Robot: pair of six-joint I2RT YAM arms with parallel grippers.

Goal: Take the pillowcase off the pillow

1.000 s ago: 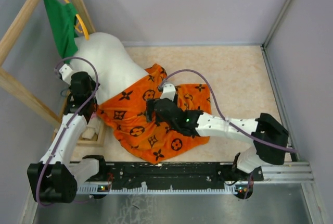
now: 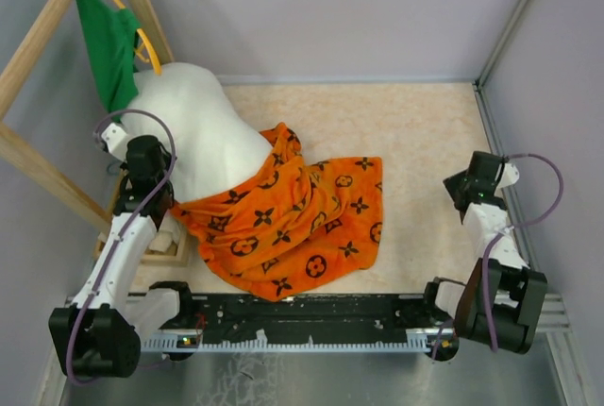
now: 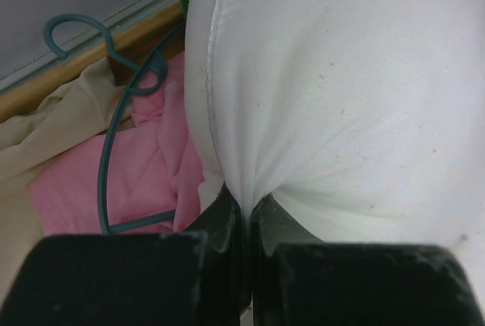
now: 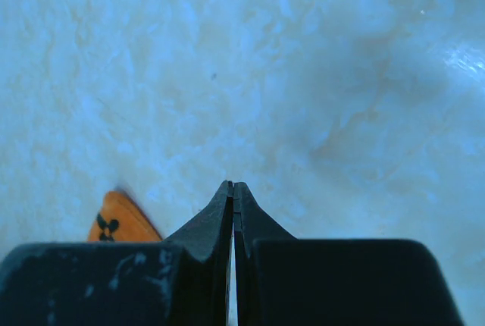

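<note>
The white pillow point(image 2: 193, 132) leans at the back left. An orange patterned pillowcase point(image 2: 283, 227) lies crumpled on the table from the pillow's lower end toward the middle. My left gripper is shut on a pinched, gathered fold of the white pillow fabric point(image 3: 341, 91). At the right side, my right gripper is shut with nothing visible between its fingers, above bare table near a corner of the pillowcase point(image 4: 121, 224).
A wooden rack point(image 2: 28, 38) with green cloth point(image 2: 104, 47) and yellow hangers stands at the left. Beige and pink cloths point(image 3: 114, 174) lie in a wooden box with a teal hanger. The table's right part point(image 2: 425, 142) is clear.
My right arm has swung from over the pillowcase to the right side. The pillowcase's folds have shifted slightly. My left arm is nearly where it was.
</note>
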